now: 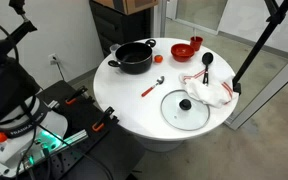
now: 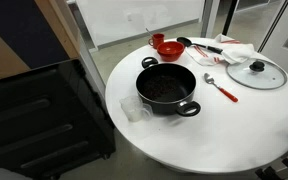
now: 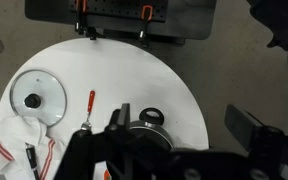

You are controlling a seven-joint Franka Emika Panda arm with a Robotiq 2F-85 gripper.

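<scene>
My gripper shows dark along the lower part of the wrist view, its fingers spread apart with nothing visible between them. Below it is the round white table (image 3: 174, 85). A black two-handled pot (image 2: 167, 85) stands there without its lid, its inside dark; the gripper partly covers it in the wrist view. The glass lid (image 1: 184, 110) with a black knob lies flat on the table, away from the pot. Between the two is a red-handled utensil (image 1: 152, 87). A white cloth with red stripes (image 1: 208, 88) lies beyond the lid, under a black ladle (image 1: 207, 65).
A red bowl (image 2: 171, 49) and a red cup (image 2: 157, 39) stand near the table's edge. By the pot are a clear container (image 2: 135, 108) and a small orange-red object (image 1: 158, 60). The table's front stretch (image 2: 219, 140) is bare.
</scene>
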